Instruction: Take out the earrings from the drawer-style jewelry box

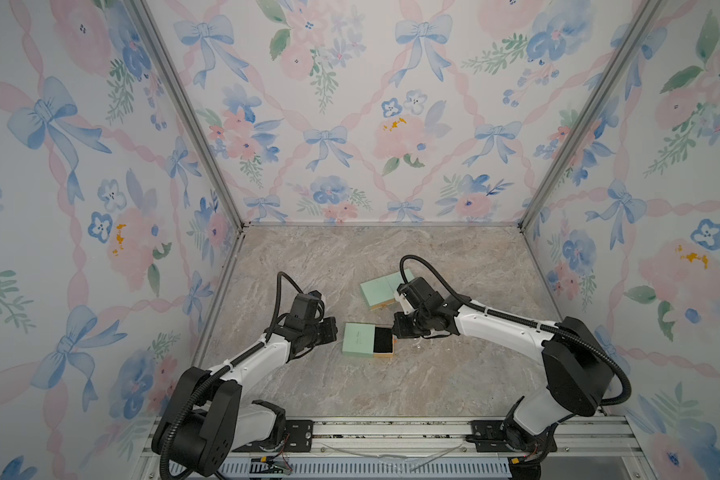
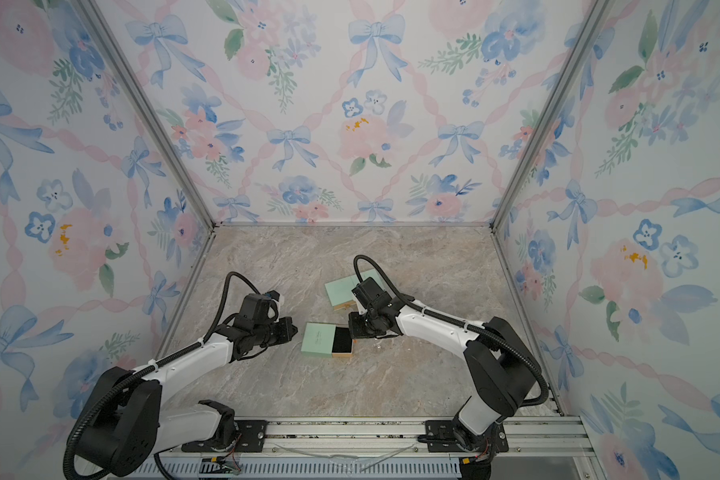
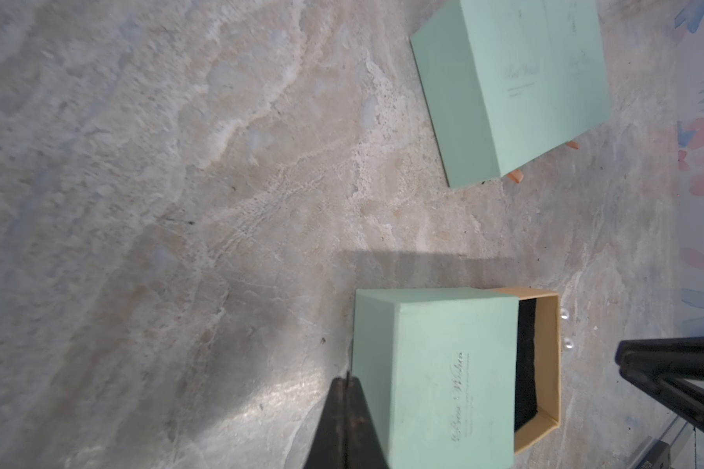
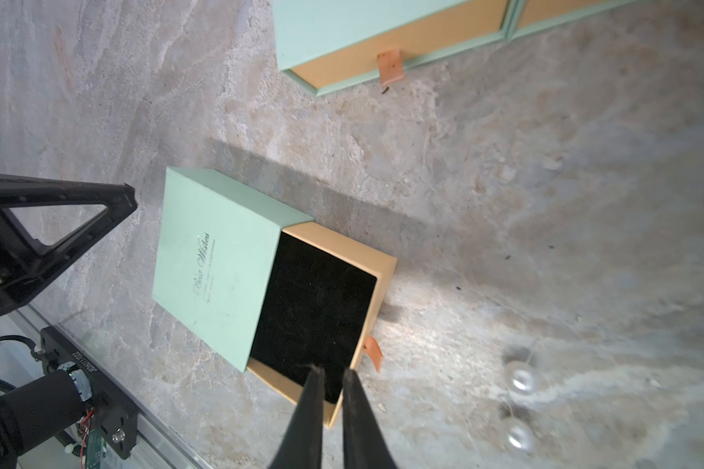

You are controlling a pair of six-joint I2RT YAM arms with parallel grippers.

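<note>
The front mint jewelry box (image 3: 453, 375) has its drawer (image 4: 371, 308) pulled out to the right, showing a black lining (image 4: 316, 301); no earrings show on it. Two pearl-like earrings (image 4: 521, 377) lie on the table to the right of that box. My left gripper is shut, nothing visible between its fingers, beside the box's left side in the wrist view. My right gripper is open over the drawer's outer end, its narrow gap empty.
Two more mint boxes (image 4: 375, 19) with orange tabs lie side by side farther back. Marble table (image 1: 288, 248) is clear at the front. Both arms stand close around the front box, and patterned walls enclose the workspace.
</note>
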